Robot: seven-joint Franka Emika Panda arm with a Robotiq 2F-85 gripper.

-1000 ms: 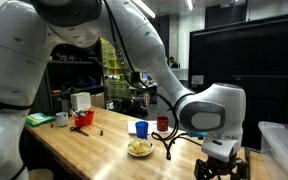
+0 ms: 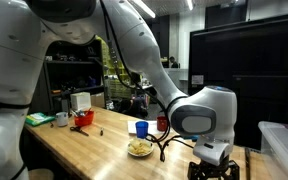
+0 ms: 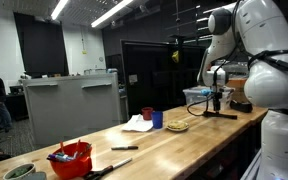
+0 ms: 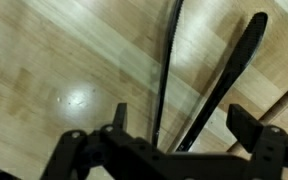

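Observation:
My gripper hangs over the wooden table with its fingers wide apart and nothing held between them. In the wrist view a thin black utensil (image 4: 168, 62) runs down toward the gap. A black one with a broad rounded end (image 4: 245, 45) slants beside it; their lower ends come close together near the gripper, partly hidden by it. A brown wooden stick (image 4: 282, 103) lies beside the right finger. Exterior view 1 has the gripper (image 2: 214, 170) low at the right side of the table, its tips hard to make out.
Farther along the table are a plate of yellow items (image 2: 140, 147), a blue cup (image 2: 142, 129), a red mug (image 2: 163, 124) and a red container (image 3: 71, 158). A clear plastic bin (image 2: 282, 145) stands at the right. Bare table lies left of the plate.
Over the last second the arm and gripper have shifted slightly left in exterior view 1.

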